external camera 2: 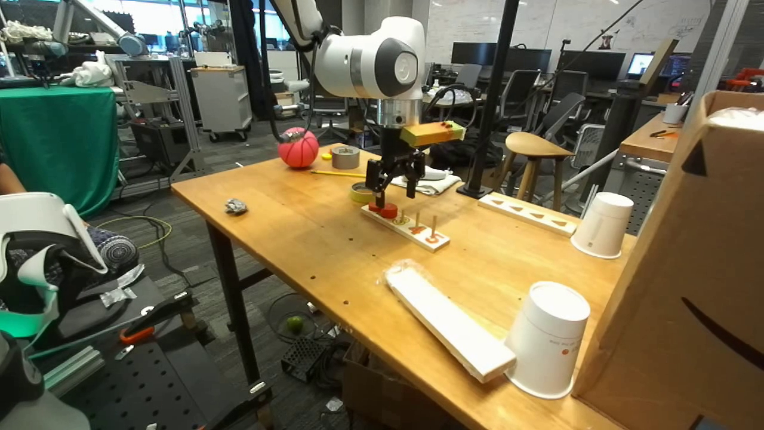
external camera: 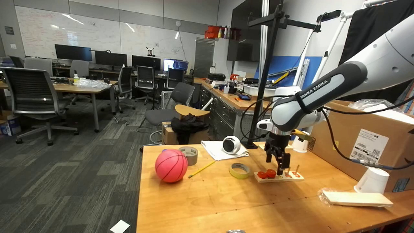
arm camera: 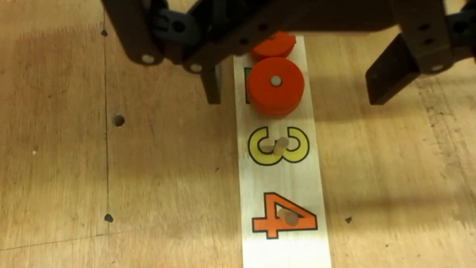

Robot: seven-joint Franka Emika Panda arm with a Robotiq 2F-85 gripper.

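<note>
A pale wooden board (arm camera: 276,178) with numbers and upright pegs lies on the table. Two red pieces sit at one end of it; the nearer red disc (arm camera: 275,87) is around a peg beside the yellow 3, and the other red piece (arm camera: 273,45) is partly hidden by my gripper. The pegs at the 3 (arm camera: 281,145) and the orange 4 (arm camera: 290,217) are bare. Above the board my gripper stands open, one finger on each side of the nearer disc in the wrist view, apart from it. Exterior view 2 also shows the gripper (external camera 2: 396,197) over the red end.
Yellow tape (external camera: 239,171), a pencil (external camera: 201,169), a pink ball (external camera: 171,165) and a white cloth (external camera: 221,151) lie to the left or behind. White cups (external camera 2: 548,340), a wrapped plank (external camera 2: 447,322) and a big box (external camera: 359,139) occupy the other side. The table's front middle is free.
</note>
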